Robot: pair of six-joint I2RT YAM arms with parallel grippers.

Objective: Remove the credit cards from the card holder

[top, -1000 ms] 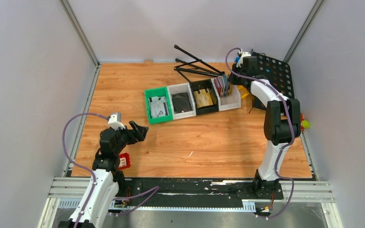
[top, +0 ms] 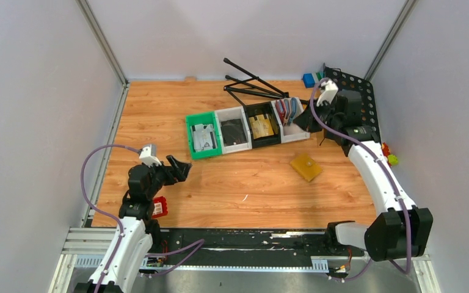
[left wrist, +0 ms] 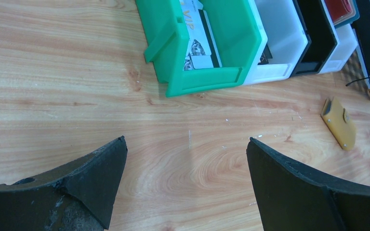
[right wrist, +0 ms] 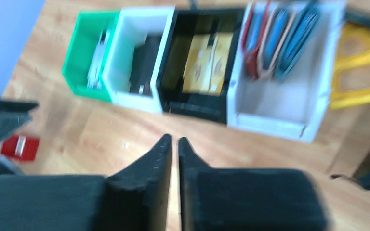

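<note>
The yellow-tan card holder [top: 306, 166] appears in front of the row of boxes, right of centre. Seen in the left wrist view, the holder [left wrist: 340, 124] looks closed and tilted; whether it rests flat on the table I cannot tell. My right gripper [top: 298, 124] is over the rightmost white box, apart from the holder. In the blurred right wrist view, my right gripper has a narrow gap between its fingertips and nothing in it; the holder does not show there. At the left, my left gripper is wide open and empty above bare table.
A green box [top: 190, 137], a white box [top: 225, 114], a black box [top: 265, 141] and another white box [top: 297, 137] form a row. Behind them lies a black folded stand [top: 256, 88]. A red item [top: 160, 206] sits beside the left arm. The table's centre is clear.
The card holder now shows in front of the boxes, where bare table was before. My right arm swung outward to the right, its gripper coming forward over the end box. The left arm stayed still.
</note>
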